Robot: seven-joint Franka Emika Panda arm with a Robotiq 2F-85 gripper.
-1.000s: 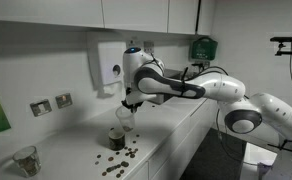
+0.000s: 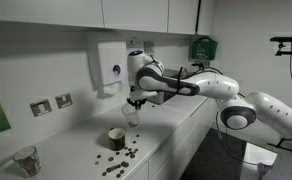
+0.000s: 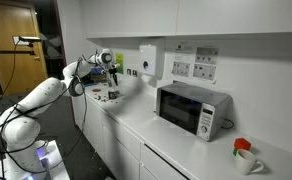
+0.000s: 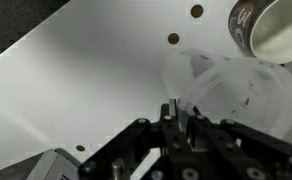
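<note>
A clear plastic cup (image 4: 248, 90) is pinched at its rim by my gripper, which is shut on it. In exterior view 1 the gripper (image 2: 136, 100) hangs over the counter with the translucent cup (image 2: 131, 115) below it, close behind and to the right of a dark mug with a pale inside (image 2: 117, 137). That mug (image 4: 282, 30) shows at the upper right of the wrist view, beside the cup. Several small brown round pieces (image 2: 124, 164) lie scattered on the counter around the mug. Whether the cup touches the counter, I cannot tell.
At the counter's left stands another clear container (image 2: 27, 160). A white dispenser (image 2: 112, 62) hangs on the wall behind the gripper. Farther along the counter are a microwave (image 3: 193, 110) and a white mug with a red object beside it. Bare white counter (image 3: 151, 125) lies between.
The gripper and the clear cup have shifted slightly to the right, away from the dark mug. The mug and the scattered pieces look unmoved.
</note>
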